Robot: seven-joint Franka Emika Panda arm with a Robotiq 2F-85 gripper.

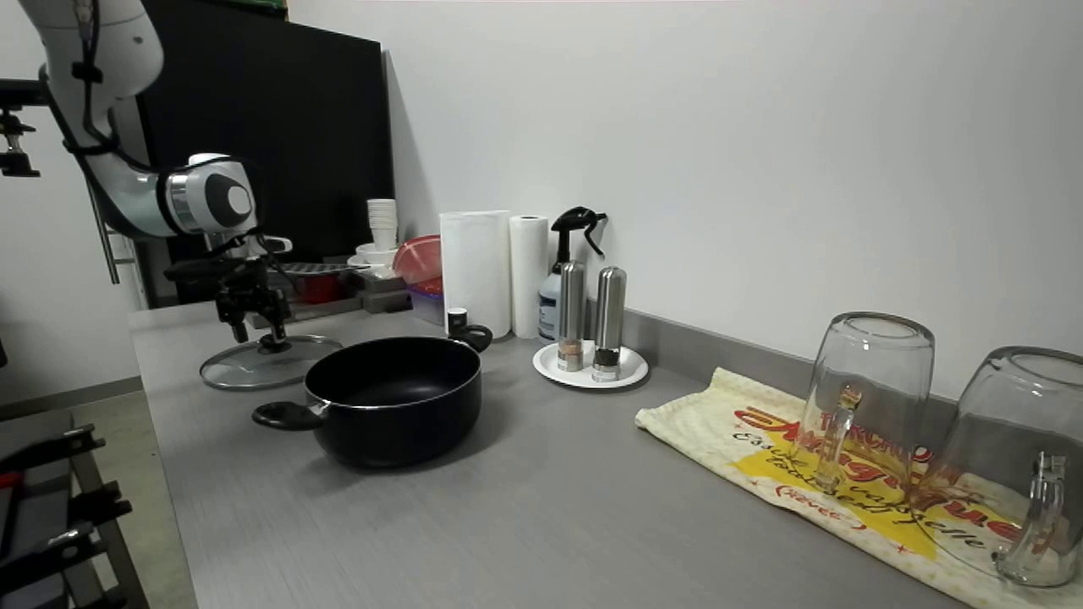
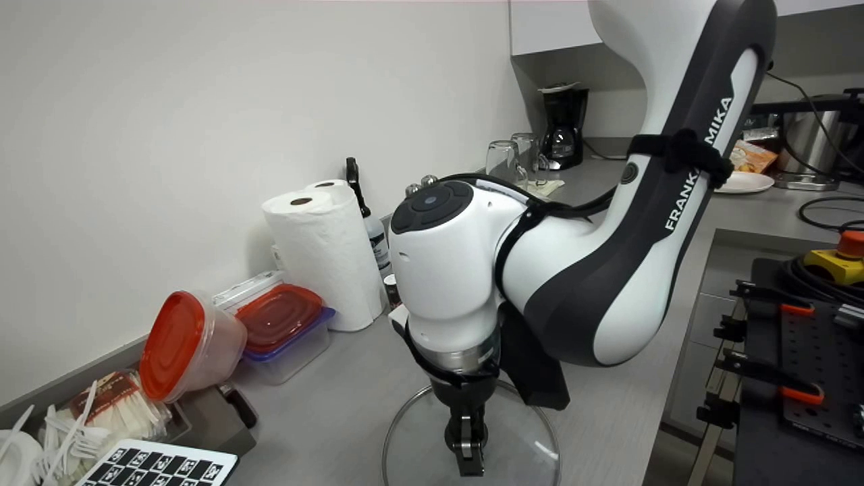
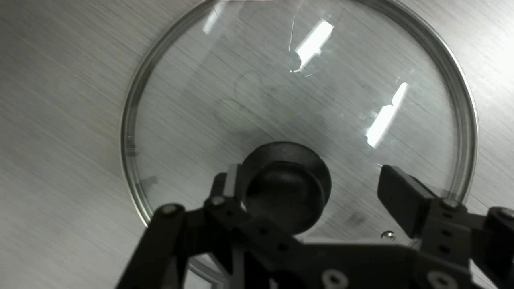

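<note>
A round glass lid (image 1: 239, 370) with a metal rim and a black knob (image 3: 286, 195) lies flat on the counter, behind and left of the black pot (image 1: 401, 426). My gripper is over the lid, its fingers apart on either side of the knob. In the wrist view the left finger is right against the knob or very close to it, while a clear gap separates the right finger (image 3: 402, 195) from it. Contact cannot be told. The pot stands uncovered and empty, handles at both sides.
Behind the pot are paper towel rolls (image 1: 475, 269), a spray bottle (image 1: 549, 304) and a white plate (image 1: 590, 377) with two grinders. Glass mugs (image 1: 863, 406) stand upside down on a cloth at the right. The front counter is clear.
</note>
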